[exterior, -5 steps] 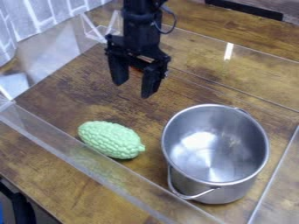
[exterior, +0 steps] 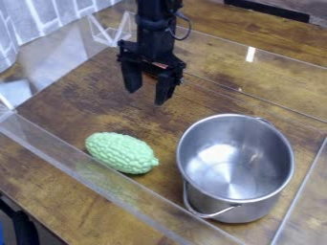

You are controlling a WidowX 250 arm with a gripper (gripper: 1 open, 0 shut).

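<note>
My black gripper [exterior: 147, 75] hangs over the upper middle of the wooden table, its fingers apart and pointing down, with nothing visible between them. A pale green bumpy vegetable-like object [exterior: 120, 151] lies at the lower left. A large steel pot [exterior: 236, 153] stands at the lower right.
A clear low wall borders the wooden work area [exterior: 76, 105]. The middle and upper right of the table are bare. Something pale and indistinct sits beyond the left edge.
The arm and gripper have shifted slightly in the view. The green object and pot are unmoved.
</note>
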